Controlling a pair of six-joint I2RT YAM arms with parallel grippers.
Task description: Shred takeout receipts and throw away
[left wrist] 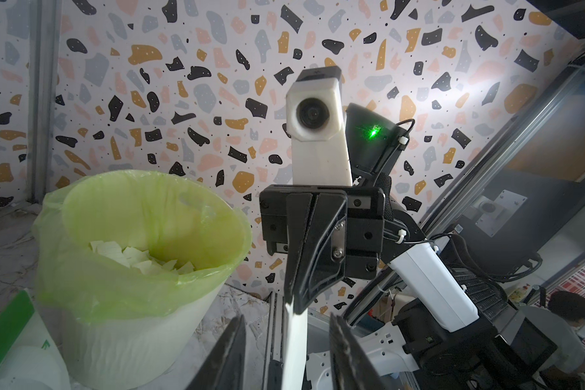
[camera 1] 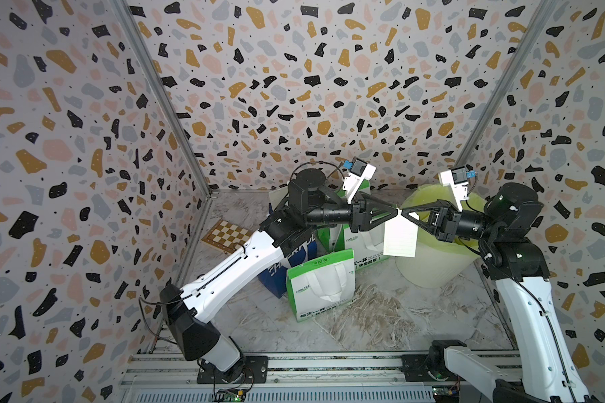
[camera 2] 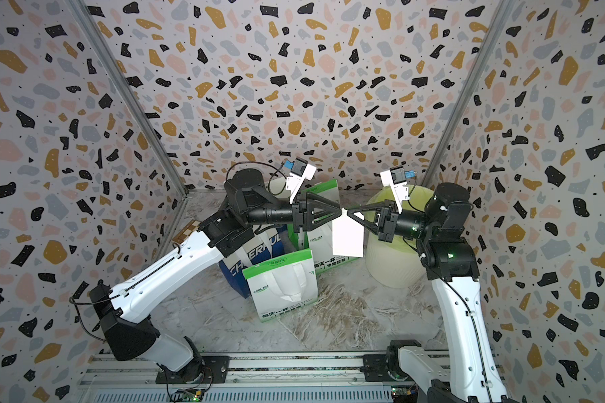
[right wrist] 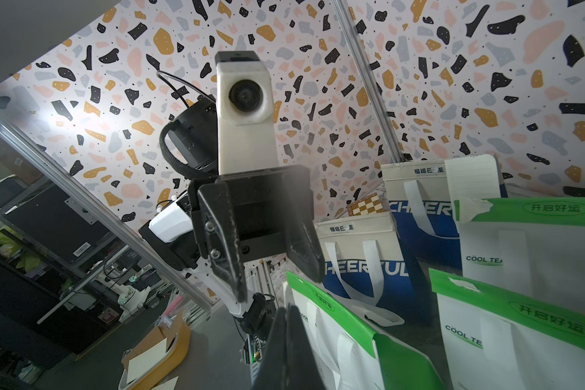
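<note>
A pale paper slip (camera 1: 398, 236) (camera 2: 347, 236) hangs between my two gripper tips. My right gripper (camera 1: 404, 212) is shut at the slip's top edge. My left gripper (camera 1: 390, 213) stands open beside it, its fingers apart around the slip, which shows edge-on in the left wrist view. The bin (left wrist: 136, 331) with a green liner (left wrist: 65, 240) stands behind on the right; paper scraps (left wrist: 130, 260) lie inside it.
Green-and-white Cool Tea bags (camera 2: 279, 288) and blue Cheerful bags (right wrist: 364, 286) crowd the middle and left of the marble table. A checkered board (camera 1: 225, 235) lies at back left. The front right of the table is clear.
</note>
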